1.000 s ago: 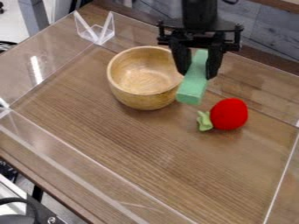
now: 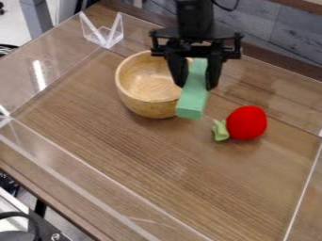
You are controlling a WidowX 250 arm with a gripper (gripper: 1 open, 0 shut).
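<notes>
My black gripper (image 2: 197, 66) hangs from the top centre, shut on an upright mint-green block (image 2: 193, 94). The block is held at the right side of a tan wooden bowl (image 2: 136, 87), overlapping it in view. A red round object (image 2: 248, 122) with a small green part (image 2: 220, 131) lies to the right and below the block.
The wooden table (image 2: 138, 169) has wide clear room in front and to the left. A small clear plastic object (image 2: 104, 32) stands at the back left. A grey wall runs along the back right.
My gripper and the green block have moved left, toward the bowl. The bowl and the red object stay where they were.
</notes>
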